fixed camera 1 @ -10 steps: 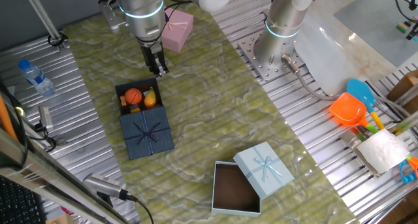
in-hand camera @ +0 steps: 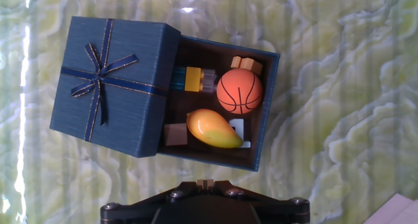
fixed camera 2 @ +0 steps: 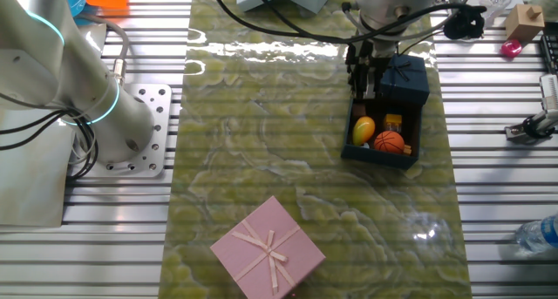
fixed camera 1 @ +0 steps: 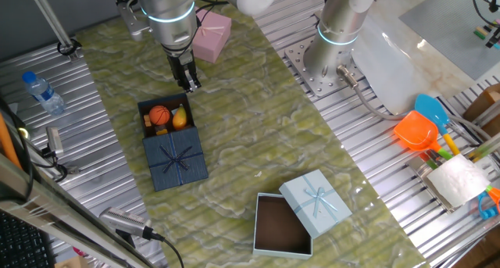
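My gripper (fixed camera 1: 191, 87) hangs near the open end of the dark blue box (fixed camera 1: 141, 119). In the wrist view the gripper is shut, its fingertips together at the bottom edge with nothing visible between them. The box's ribboned lid (in-hand camera: 124, 113) rests askew over one end, leaving the rest uncovered. Inside lie an orange basketball (in-hand camera: 239, 91), a yellow-green mango (in-hand camera: 214, 128), a yellow block (in-hand camera: 192, 79), a small wooden piece (in-hand camera: 247, 64), a brown block (in-hand camera: 176, 134) and a white piece partly behind the mango. The lid hides the box's far end.
A light blue box (fixed camera 1: 282, 226) stands open and empty, its lid (fixed camera 1: 316, 203) leaning on it. The pink box (fixed camera 2: 268, 248) is closed. Toy shovels (fixed camera 1: 416, 131) lie off the mat, as does a water bottle (fixed camera 1: 45, 94). The middle of the green mat (fixed camera 1: 258, 135) is clear.
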